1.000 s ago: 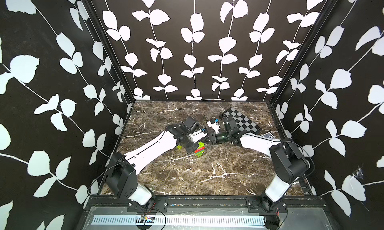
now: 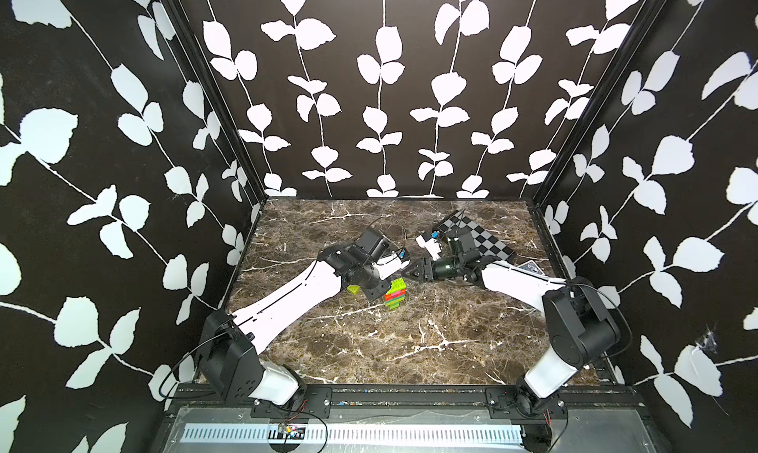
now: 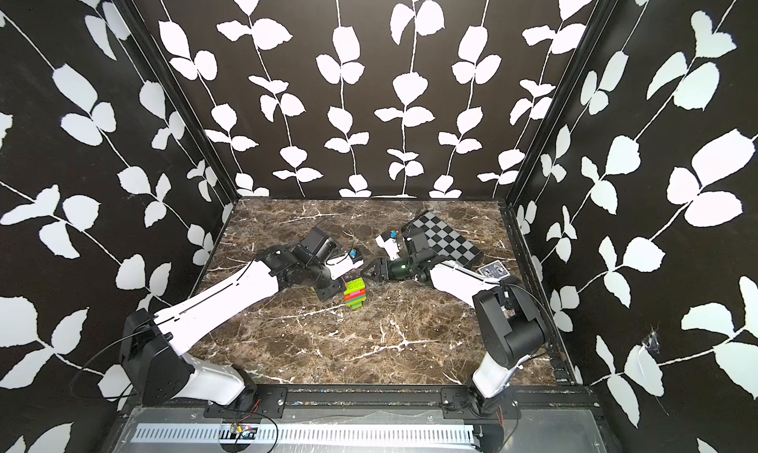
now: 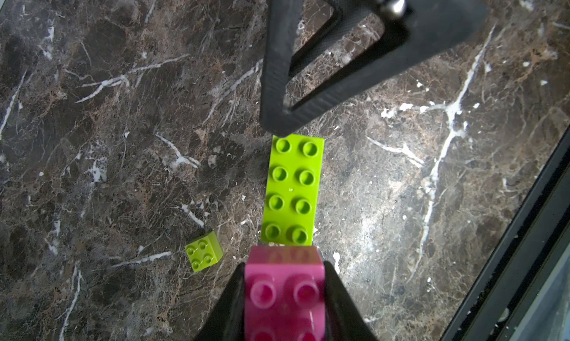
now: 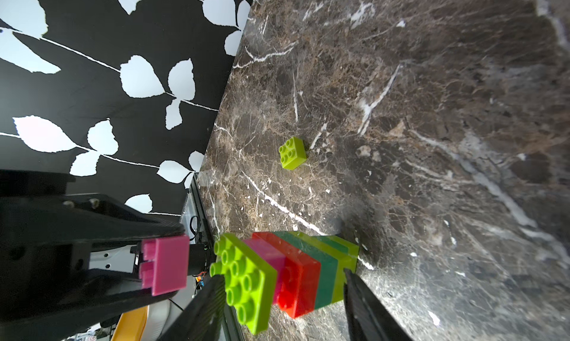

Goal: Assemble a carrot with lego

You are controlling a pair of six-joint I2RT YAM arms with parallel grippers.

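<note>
My left gripper is shut on a pink brick (image 4: 285, 287), which it holds just above the green-topped stack (image 4: 291, 189). From the right wrist, that stack (image 5: 299, 272) shows lime, pink, red and darker green layers, and the pink brick (image 5: 166, 263) sits in my left gripper at its left. My right gripper has its fingers apart on either side of the stack's lower part in that view, with no contact clearly visible. A small lime brick (image 5: 292, 154) lies loose on the marble table beyond the stack.
A checkered board (image 2: 481, 240) lies at the back right, with a card-like item (image 3: 493, 270) beside it. The front and left of the table are mostly clear.
The left arm has shifted slightly leftward and the right arm slightly rightward, away from each other, over the last second. The stack has stayed about where it was.
</note>
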